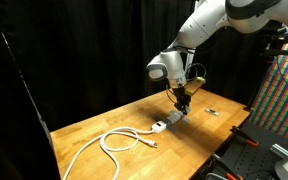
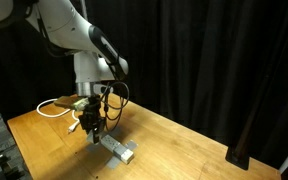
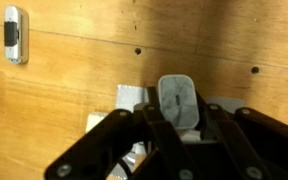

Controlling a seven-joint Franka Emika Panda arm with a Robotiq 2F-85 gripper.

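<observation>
A white, rounded object (image 3: 177,98), possibly a plug or adapter, is gripped between the fingers in the wrist view. My gripper (image 1: 183,108) is shut on it, low over the table at the right-hand end of a white power strip (image 1: 161,127). In the second exterior view the strip (image 2: 116,149) lies just to the right of the gripper (image 2: 92,135). Whether the held object touches the strip cannot be made out. Pale patches beneath the gripper are partly hidden by its fingers in the wrist view.
A white cable (image 1: 106,140) loops over the left part of the table, with a plug end (image 1: 150,143) near the strip. A small white-and-black item (image 3: 15,35) lies apart from the gripper. Bare wood (image 2: 189,160) stretches right in the second exterior view.
</observation>
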